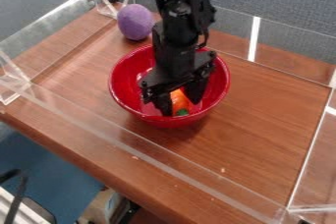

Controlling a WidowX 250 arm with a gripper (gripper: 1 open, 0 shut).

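A red bowl [132, 98] sits on the wooden table. My black gripper [178, 92] reaches down into it from above, its fingers around an orange toy carrot with a green top [180, 109], which is largely hidden behind them. I cannot tell whether the fingers are closed on the carrot.
A purple round object [136, 22] lies at the back left of the table. Clear plastic walls run along the table's edges. The right part of the table is bare.
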